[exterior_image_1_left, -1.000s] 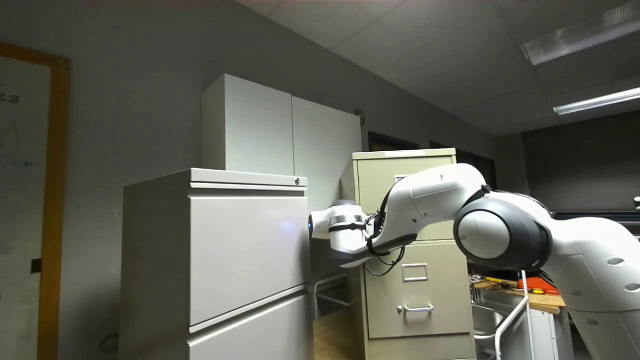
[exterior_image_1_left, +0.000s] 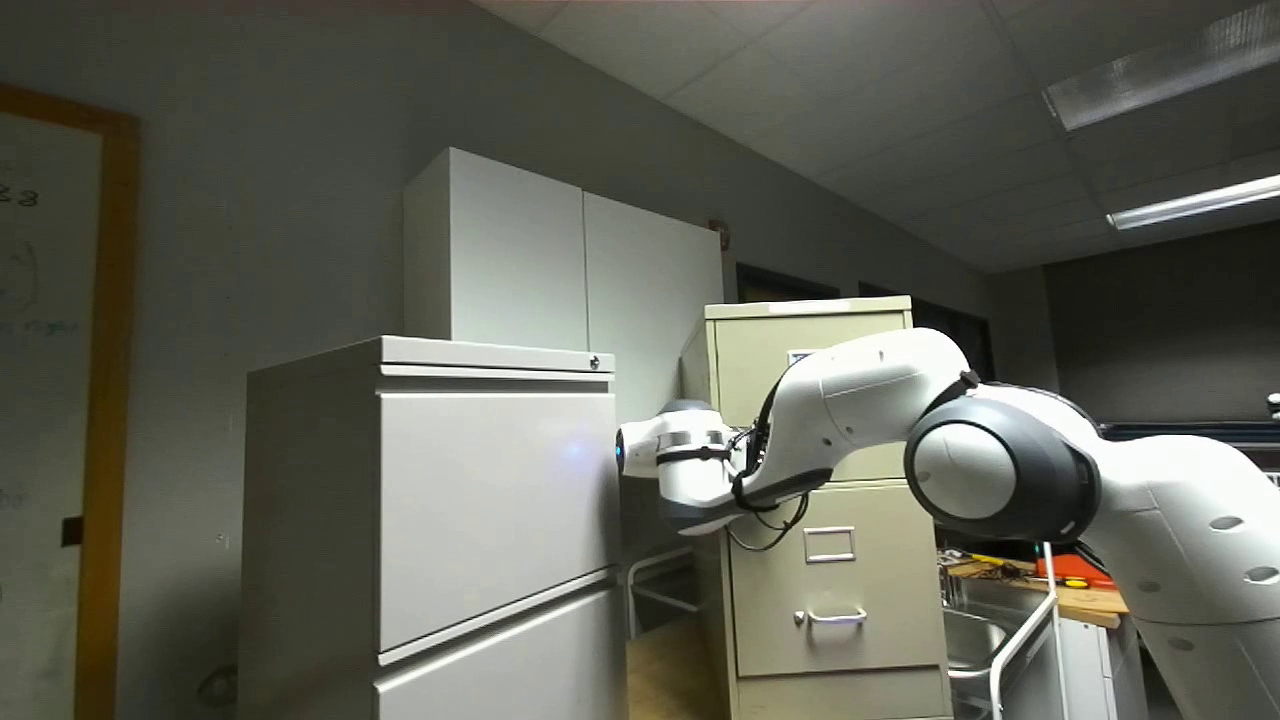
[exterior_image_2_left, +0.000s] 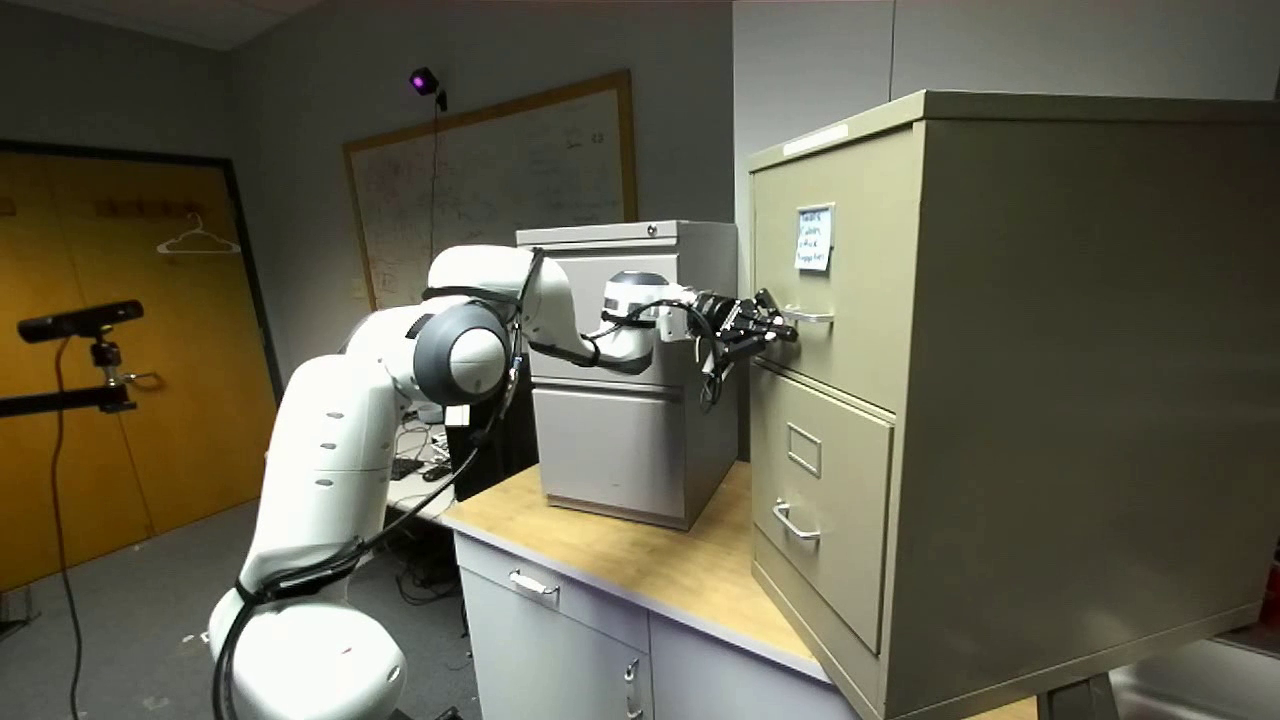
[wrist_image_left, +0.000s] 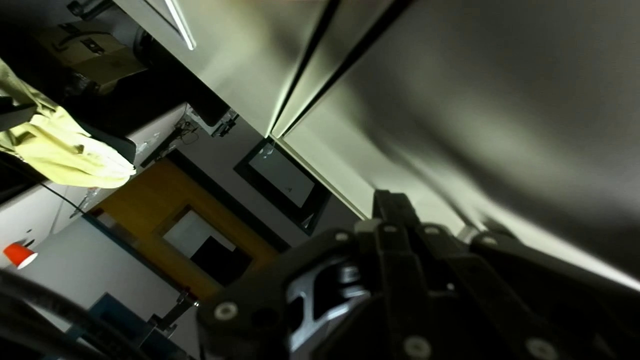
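The beige filing cabinet (exterior_image_2_left: 1020, 396) fills the right of exterior view 2; both of its drawers look closed. My gripper (exterior_image_2_left: 777, 317) is at the upper drawer's front, by the left end of its metal handle (exterior_image_2_left: 813, 317). In the wrist view the black fingers (wrist_image_left: 393, 207) are together and shut, with nothing visible between them. Beyond them lies the pale drawer front (wrist_image_left: 342, 129), very close. Whether the fingers touch the handle cannot be told. The arm (exterior_image_1_left: 876, 384) hides the gripper in exterior view 1.
A grey two-drawer cabinet (exterior_image_2_left: 606, 438) stands close behind my wrist, to the left of the beige one. Both rest on a wooden counter (exterior_image_2_left: 600, 546). The beige cabinet's lower drawer handle (exterior_image_2_left: 794, 521) protrudes below my gripper. Open room lies left of the arm.
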